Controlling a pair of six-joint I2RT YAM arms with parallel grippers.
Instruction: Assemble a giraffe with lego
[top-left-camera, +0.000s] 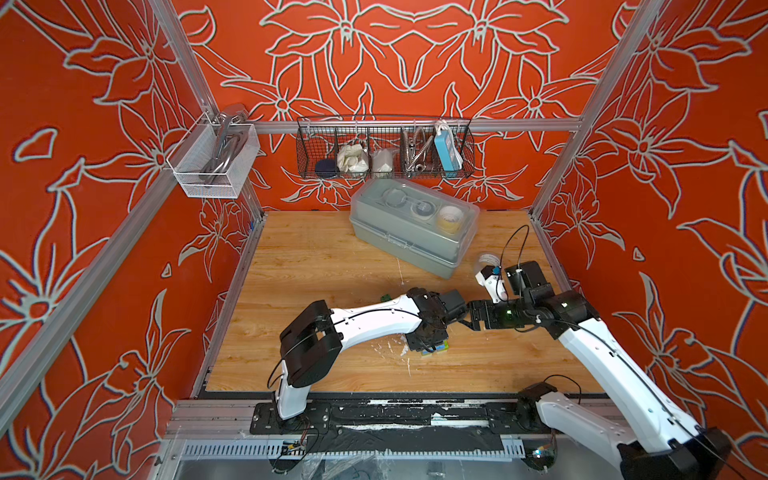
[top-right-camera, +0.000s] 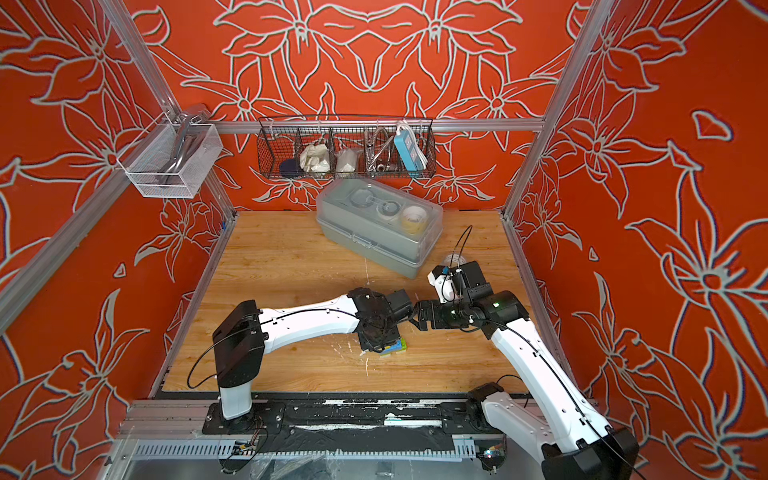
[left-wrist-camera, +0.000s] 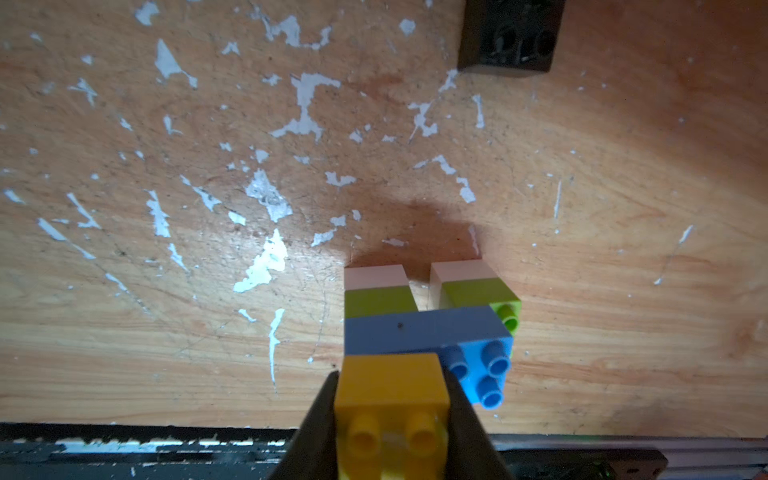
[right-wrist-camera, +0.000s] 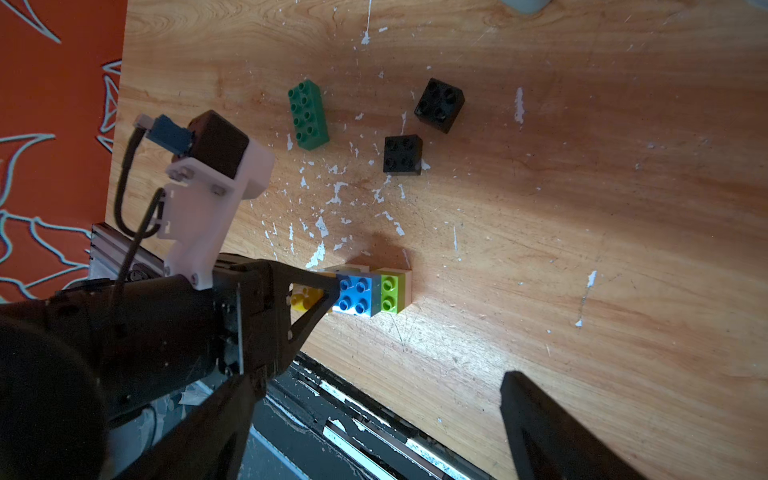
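My left gripper is shut on a yellow brick (left-wrist-camera: 392, 380), over a small build of blue bricks (left-wrist-camera: 484, 360) on lime bricks (left-wrist-camera: 472, 294) with pale pink bases (left-wrist-camera: 372, 276); whether yellow and blue touch is unclear. In the right wrist view, a green brick (right-wrist-camera: 308, 113) and two black bricks (right-wrist-camera: 439, 104) (right-wrist-camera: 403, 154) lie apart on the table, beyond the build. My right gripper (top-left-camera: 472, 316) hangs just right of the left one, open and empty, its fingers wide apart in its wrist view.
A large grey lidded box (top-left-camera: 412, 224) stands at the back, with a clear round container (top-left-camera: 488, 260) by its right end. The table's left part (top-left-camera: 264, 264) is clear. The front rail runs close below the build.
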